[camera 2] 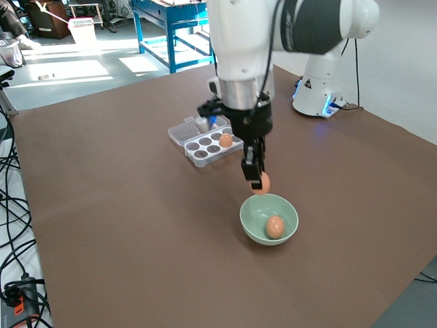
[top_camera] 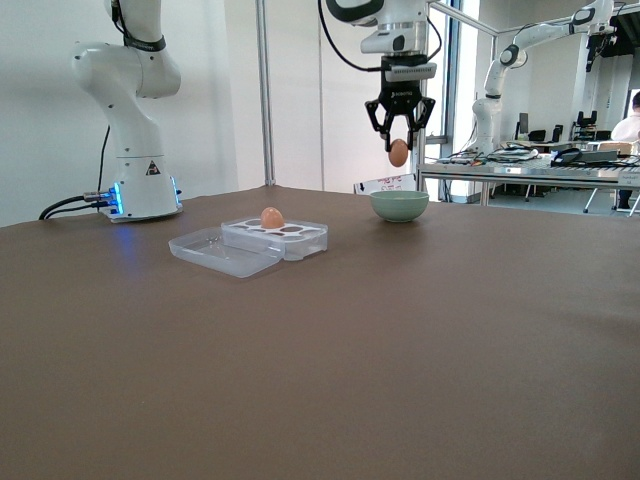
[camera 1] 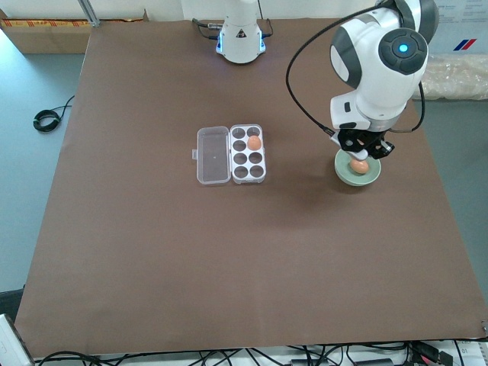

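Note:
In the top view my black gripper (top_camera: 399, 138) is shut on a brown egg (top_camera: 398, 155), held directly above the light green bowl (top_camera: 399, 208). In the right view that egg (camera 2: 264, 182) hangs over the bowl's far side (camera 2: 252, 234); another egg (camera 2: 275, 227) rests inside the bowl. The left view shows the bowl (camera 1: 343, 174) partly behind the gripper. The clear open carton with white tray (camera 1: 248, 152) sits mid-table, holding one egg (camera 1: 255, 142); the other visible cups are empty.
My white robot arm's base (camera 1: 241, 40) stands at the table's back edge, with cables. The brown tabletop (camera 1: 244, 259) has wide free room in front of the carton and bowl. Cables lie beyond its edges.

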